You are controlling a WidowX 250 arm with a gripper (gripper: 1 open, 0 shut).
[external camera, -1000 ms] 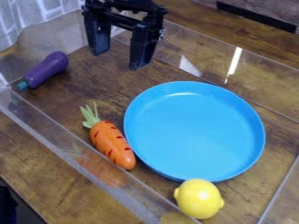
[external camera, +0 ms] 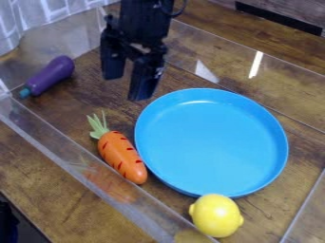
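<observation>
The dark gripper hangs over the wooden surface at the upper middle, open, its fingers apart with nothing seen between them. Below it lies an orange toy carrot with a leafy top. A blue plate lies to the right of the carrot. A purple toy eggplant lies at the left, and a yellow toy lemon at the bottom right, just below the plate.
Clear walls edge the wooden area. The wood is bare at the upper right and between the eggplant and the plate.
The gripper has turned and moved down in the view, closer to the carrot and the plate's upper left. The toys and plate have not moved.
</observation>
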